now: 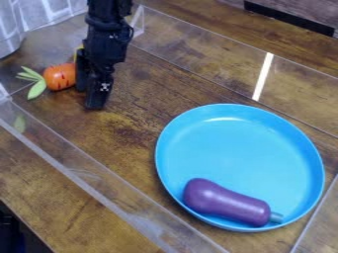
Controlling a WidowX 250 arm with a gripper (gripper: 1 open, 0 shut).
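Note:
My black gripper is low over the wooden table at the upper left, right beside an orange carrot with pale green leaves. Its fingers stand open; whether the carrot reaches between them is hard to tell. A small bit of yellow shows behind the gripper, mostly hidden. A blue plate on the right holds a purple eggplant.
A grey-and-white checked cloth hangs at the top left edge. Clear panels border the table. The middle of the table is bare.

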